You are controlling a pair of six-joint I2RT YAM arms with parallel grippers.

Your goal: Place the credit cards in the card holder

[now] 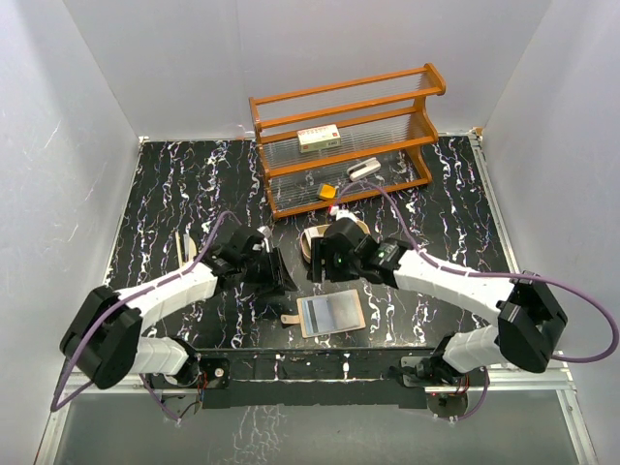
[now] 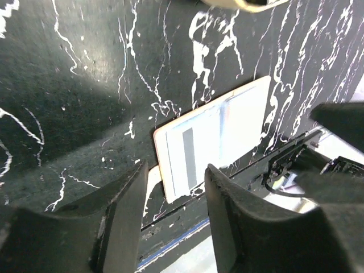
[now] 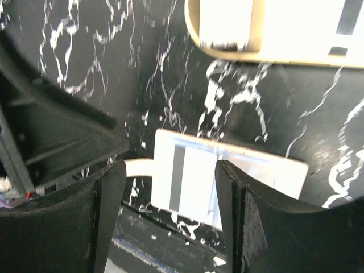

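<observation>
A flat light card holder (image 1: 329,313) with grey insert lies at the front middle, its small handle at the left end; it is also seen in the left wrist view (image 2: 239,119) and right wrist view (image 3: 187,182). My left gripper (image 1: 276,276) hangs above and left of it, fingers apart with nothing visible between them. My right gripper (image 1: 320,266) is over the area just behind it, fingers also apart and empty. Behind, partly hidden under my right arm, sits an oval tray (image 3: 242,54) with white items in it.
A wooden rack (image 1: 344,82) with a box, a yellow item and a white object stands at the back. A pale board (image 1: 192,247) lies at the left, partly behind the left arm. The dark table is clear at far left and right.
</observation>
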